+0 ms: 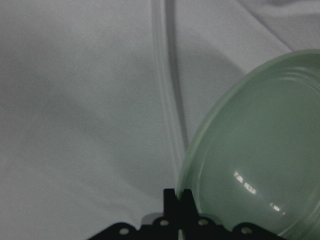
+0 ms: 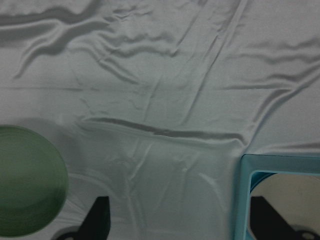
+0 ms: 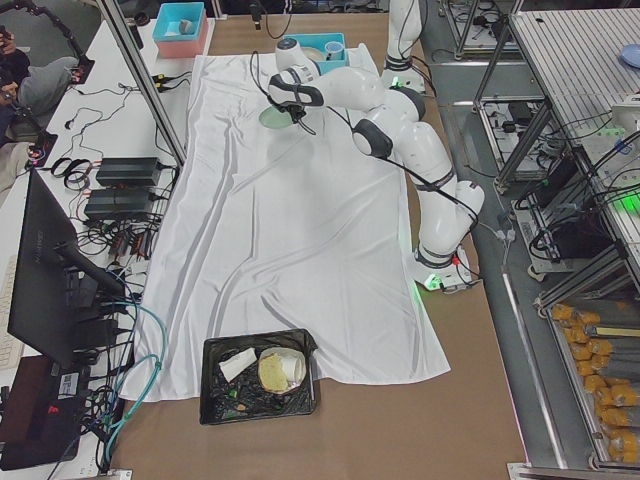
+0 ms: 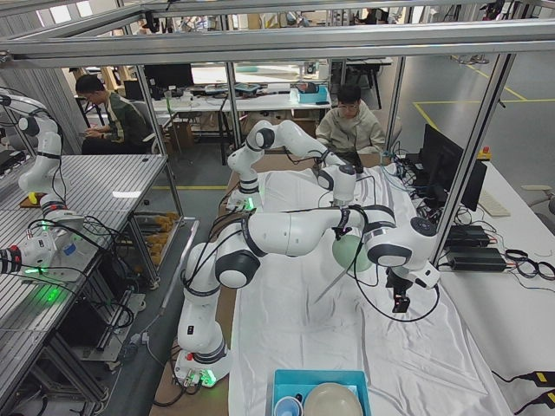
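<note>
A green plate [image 1: 260,140] fills the right of the left wrist view, with my left gripper shut on its near-left rim; in the camera left view the plate [image 3: 272,118] is under that arm, near the cloth's far end. My right gripper stands open over the white cloth [image 2: 165,65], nothing seen between its fingers, with the plate at lower left of its view and a blue bin [image 2: 245,185] at lower right. In the camera right view the bin [image 4: 321,374] holds a beige dish [image 4: 334,400] and a blue cup [image 4: 288,407].
A black tray [image 3: 215,400] with crockery and scraps stands at the near end of the cloth. Monitors and cables [image 3: 55,280] line the left table. The middle of the cloth is clear.
</note>
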